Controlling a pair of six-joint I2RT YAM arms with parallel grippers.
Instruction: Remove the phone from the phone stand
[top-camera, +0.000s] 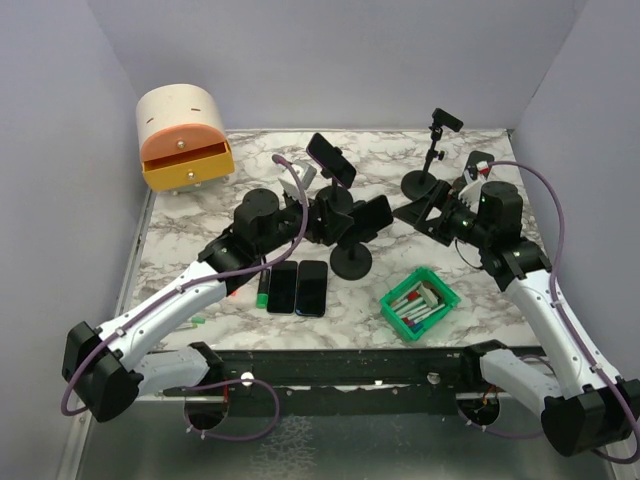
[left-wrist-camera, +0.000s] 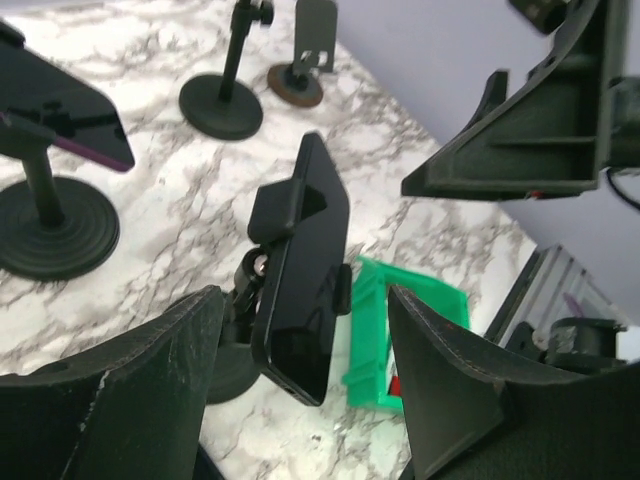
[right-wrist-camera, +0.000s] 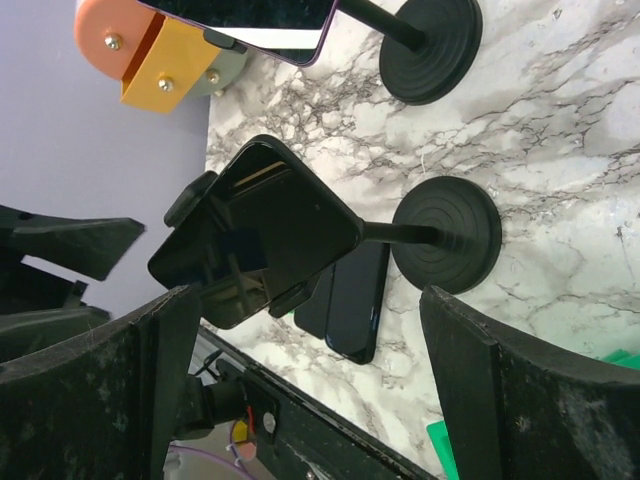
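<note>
A black phone (top-camera: 367, 217) sits tilted in a round-based black stand (top-camera: 350, 263) at mid-table. My left gripper (top-camera: 338, 224) is at the phone's left side. In the left wrist view its fingers (left-wrist-camera: 190, 345) stand apart, one on either side of the phone (left-wrist-camera: 310, 270), with a gap visible to each; the holder's back clamp shows behind it. My right gripper (top-camera: 408, 218) hangs open and empty on the phone's right. The right wrist view shows the phone's glossy face (right-wrist-camera: 255, 235) and the stand base (right-wrist-camera: 447, 235) beyond its spread fingers.
Behind is another stand holding a phone (top-camera: 330, 158); two phones (top-camera: 311, 288) lie flat at front left. A green basket (top-camera: 420, 302) of small items stands front right. More stands (top-camera: 420, 184) are at the back right, a drawer unit (top-camera: 184, 140) at the back left.
</note>
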